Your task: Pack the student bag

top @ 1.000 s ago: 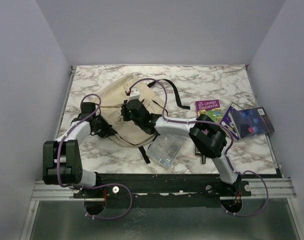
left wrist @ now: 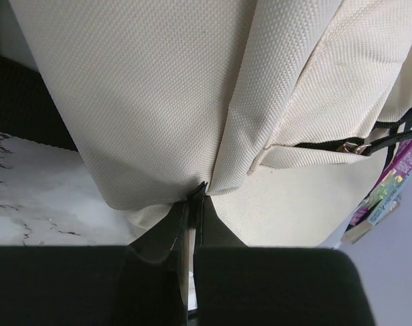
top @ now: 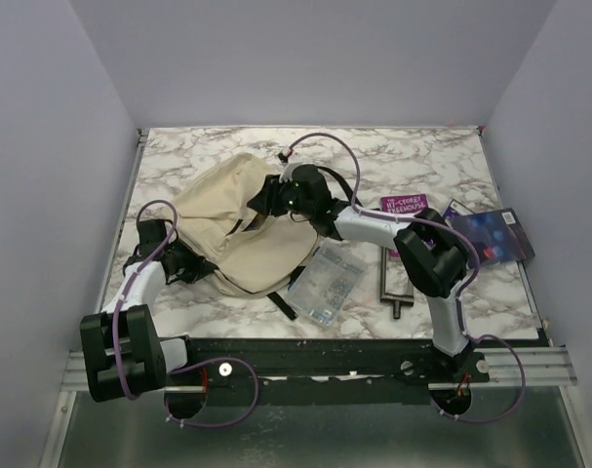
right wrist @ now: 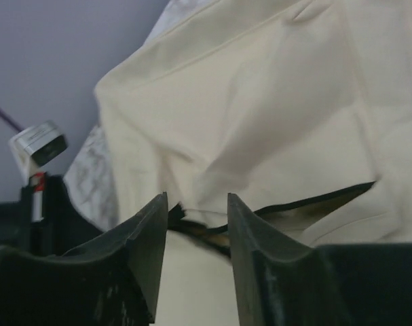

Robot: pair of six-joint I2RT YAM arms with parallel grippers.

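Note:
A cream canvas bag point(top: 266, 253) with black straps and a zipped opening lies across the left middle of the table. My left gripper is shut at its lower left corner, pressed against the fabric; whether any cloth is between the fingertips is unclear. My right gripper hangs over the bag's dark open slit near its top, fingers part open, with cream fabric beneath; that view is blurred.
A clear plastic pouch point(top: 324, 283) lies right of the bag. Further right are a dark grey frame point(top: 396, 290), a purple book point(top: 403, 205) and overlapping dark books point(top: 491, 239). The back right of the table is clear.
My left arm has drawn down and left, pulling the bag's corner with it. My right gripper has risen toward the back right and shifted over the bag's upper part.

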